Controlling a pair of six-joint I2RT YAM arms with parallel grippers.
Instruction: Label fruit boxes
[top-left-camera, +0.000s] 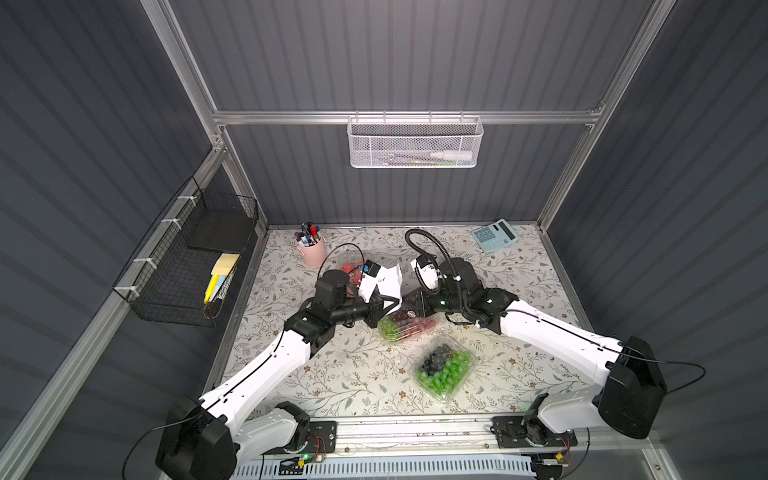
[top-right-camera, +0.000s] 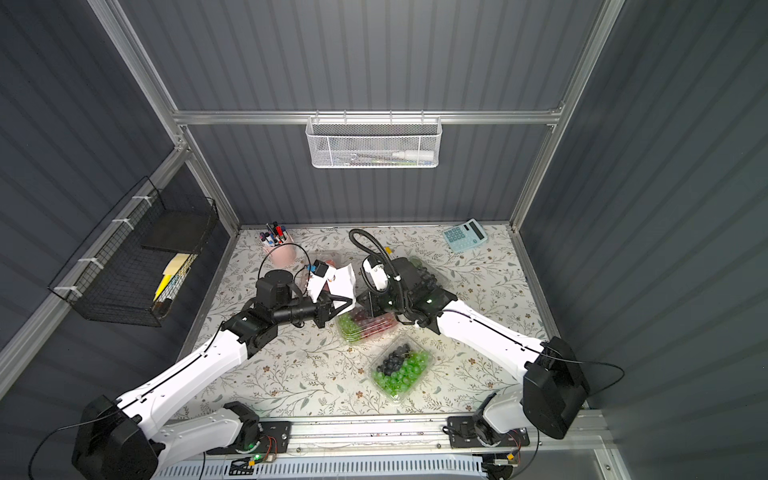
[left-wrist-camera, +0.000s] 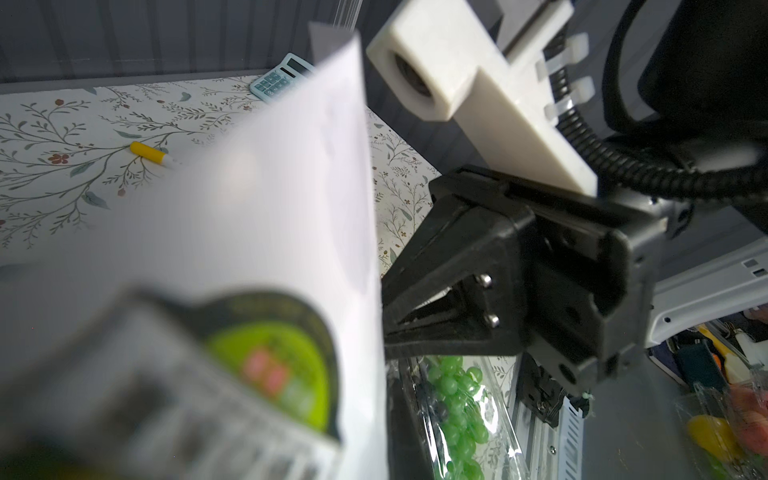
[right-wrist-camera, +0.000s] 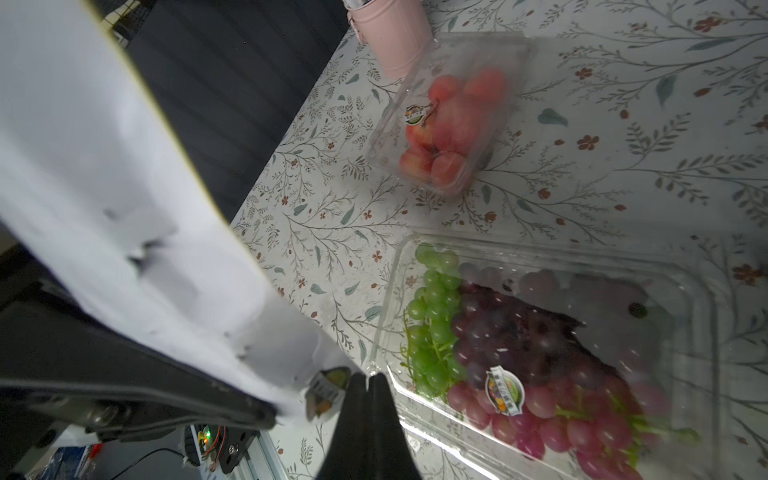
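A white label sheet (top-left-camera: 389, 281) is pinched in my left gripper (top-left-camera: 385, 304), shut on it. In the left wrist view the sheet (left-wrist-camera: 264, 208) hides much of the scene, with a blurred green round label near its lower part. My right gripper is shut, nothing showing between its fingers; its tips are close beside the sheet's end, where a small label (right-wrist-camera: 328, 392) sits. Below lies a clear box of green and red grapes (right-wrist-camera: 544, 360) bearing a round label. Farther off, the box of red-orange fruit (right-wrist-camera: 452, 120) carries one too.
Green and black grapes fill a box (top-left-camera: 444, 368) near the front. Another box of dark grapes (top-right-camera: 428, 276) is partly behind the right arm. A pink pen cup (top-left-camera: 313, 254), a calculator (top-left-camera: 495, 236) and a yellow-capped pen (left-wrist-camera: 150, 153) are at the back. Front left is clear.
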